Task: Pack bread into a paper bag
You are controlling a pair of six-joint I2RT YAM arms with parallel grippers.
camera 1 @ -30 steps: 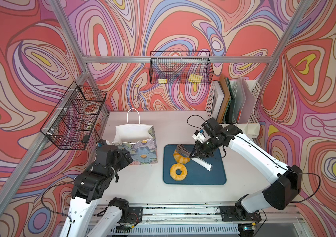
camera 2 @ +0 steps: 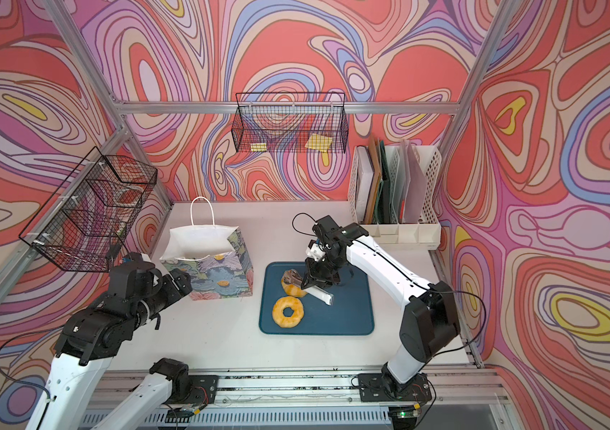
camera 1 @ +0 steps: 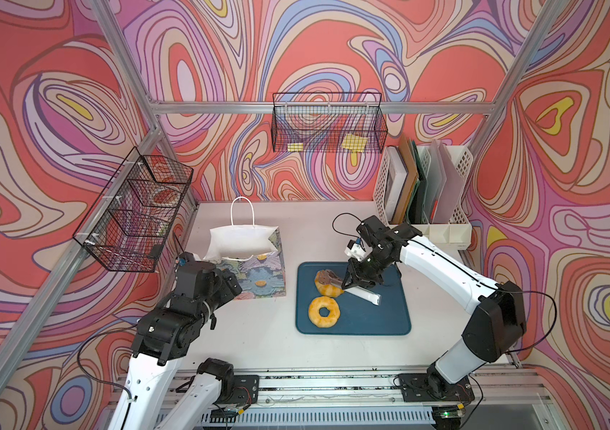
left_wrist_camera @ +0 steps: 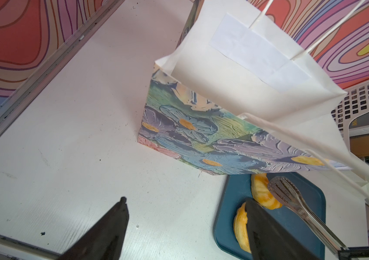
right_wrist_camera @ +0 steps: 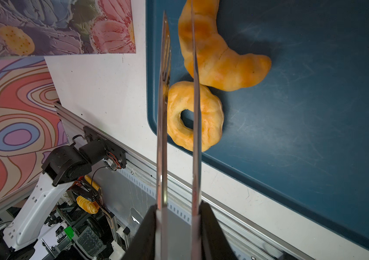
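A curved croissant [right_wrist_camera: 240,71] and a ring-shaped bread [right_wrist_camera: 212,108] lie on the dark blue tray [camera 1: 383,326]. Metal tongs with pale handles [camera 1: 365,295] sit in my right gripper, one handle against each finger. In the right wrist view, one tong arm [right_wrist_camera: 162,147] passes left of the croissant and the other crosses over its left part; whether they touch it, I cannot tell. The flower-printed paper bag [camera 1: 265,278] stands upright, its white mouth open. My left gripper is open and empty, in front of the bag near its left side.
A white rack [camera 1: 448,233] of folders stands at the back right. Wire baskets [camera 1: 330,129] hang on the frame at the back and left. Bare table [camera 1: 261,337] lies between the bag and the front edge; the tray's right half is empty of bread.
The right arm has shifted left, and the tong tips have come lower over the croissant. The left arm, bag and ring bread look unmoved.
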